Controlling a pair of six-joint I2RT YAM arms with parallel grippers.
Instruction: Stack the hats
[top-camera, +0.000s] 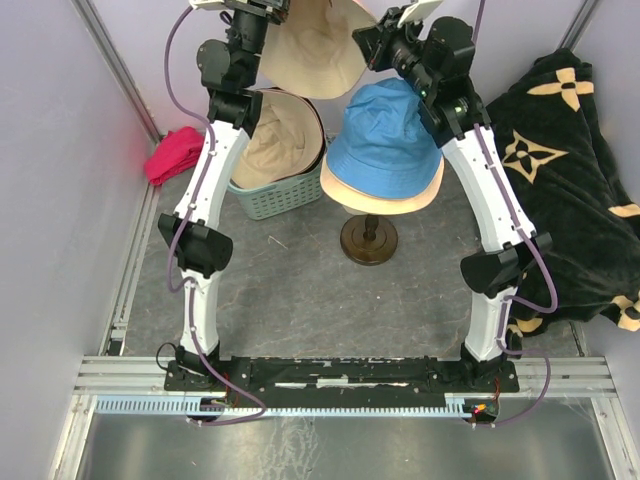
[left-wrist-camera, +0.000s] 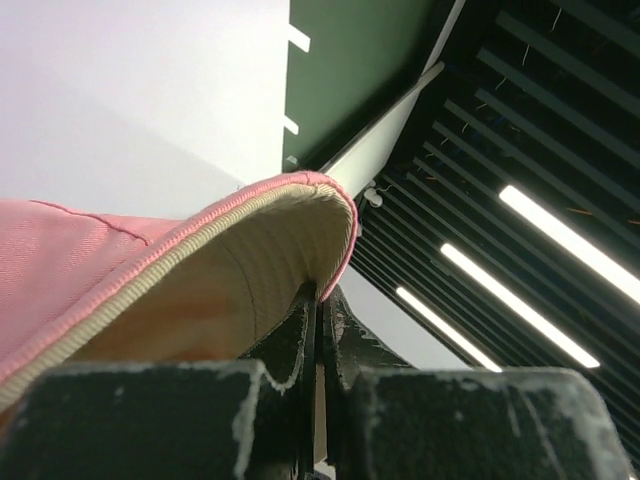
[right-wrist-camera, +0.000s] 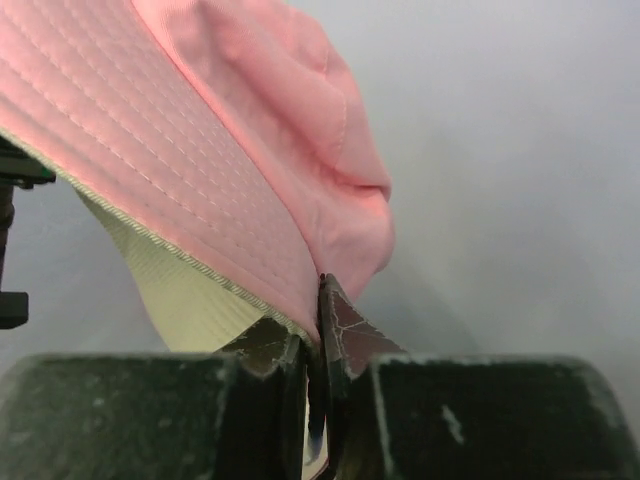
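Note:
A hat (top-camera: 312, 55), beige inside and pink outside, hangs between my two grippers at the top of the top view. On the left, my left gripper is shut on its brim, with the pink edge (left-wrist-camera: 250, 195) rising over the fingertips. My right gripper has the opposite side of the brim (right-wrist-camera: 220, 190) between its fingers, which look closed on it. Below and right of the held hat, a blue hat (top-camera: 385, 140) sits over a peach-brimmed hat (top-camera: 392, 205) on a stand with a round brown base (top-camera: 369, 240).
A grey-green basket (top-camera: 285, 198) holding beige hats (top-camera: 275, 145) stands left of the stand. Red cloth (top-camera: 174, 154) lies at the far left, and a black patterned blanket (top-camera: 560, 220) covers the right side. The grey floor in front is bare.

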